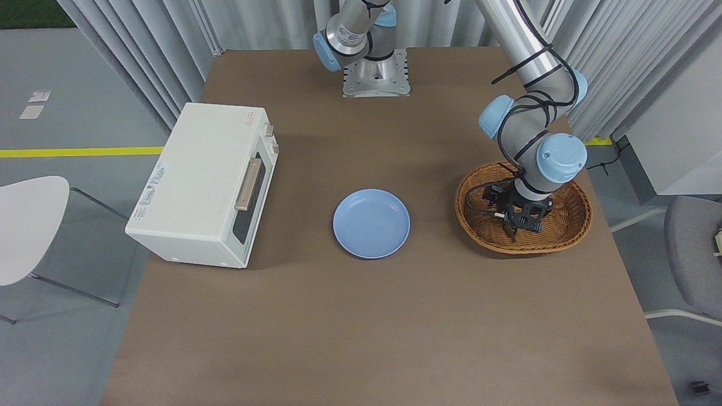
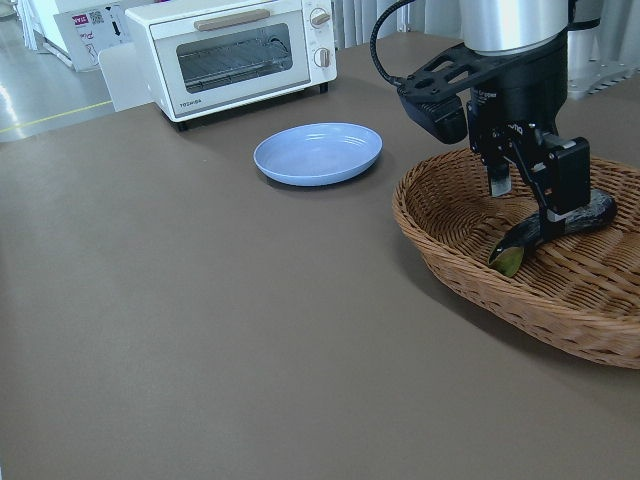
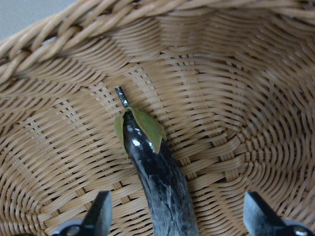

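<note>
A dark eggplant with a green calyx (image 3: 162, 187) lies in the wicker basket (image 2: 450, 250). My gripper is down inside the basket, open, its two fingertips on either side of the eggplant in the wrist view. In the front view the gripper (image 1: 518, 216) mostly hides the eggplant; in the left view (image 2: 600, 210) it shows in the basket, below the gripper's black body. An empty blue plate (image 1: 370, 223) sits left of the basket.
A white toaster oven (image 1: 189, 182) stands on the left of the brown table (image 1: 379, 325). My own arm's base (image 1: 375, 81) is at the back. The table's front is clear.
</note>
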